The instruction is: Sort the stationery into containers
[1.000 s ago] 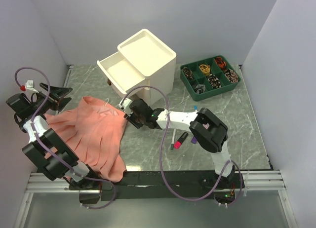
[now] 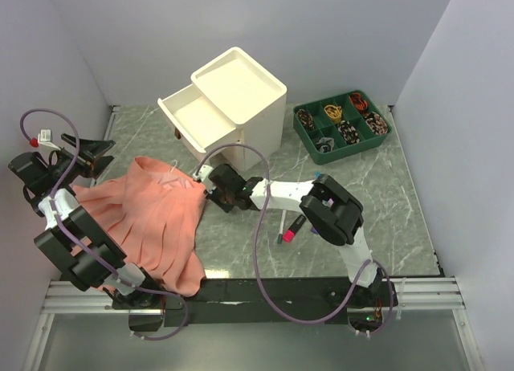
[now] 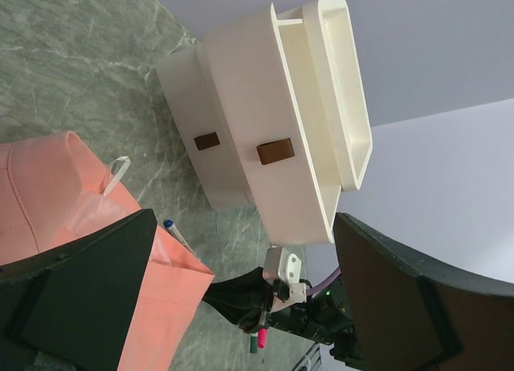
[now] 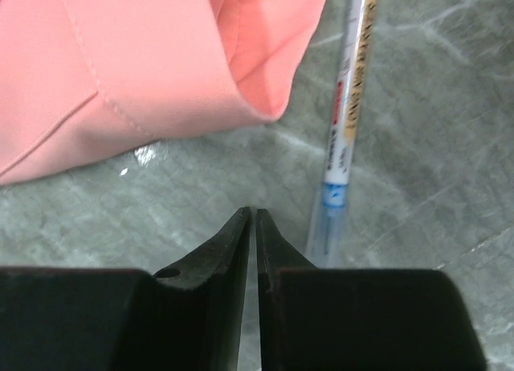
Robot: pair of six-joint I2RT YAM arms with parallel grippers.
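Note:
A white pen with a clear blue-tinted end lies on the table beside the pink cloth bag. My right gripper is low, just left of that end; a narrow slit shows between its fingers, with nothing in it. From the left wrist view the pen shows next to the bag's edge. My left gripper stands wide open and empty over the left side. A white cabinet has its upper drawer pulled out. Past the right arm lie a black-and-pink marker and a green-tipped pen.
The green divided tray at the back right holds several coiled cords. A purple item and a blue one are partly hidden by the right arm. Bare table lies at the right.
The right arm has shifted slightly left and toward the front, bringing its gripper lower beside the bag. My left arm has barely moved; the objects lie where they were.

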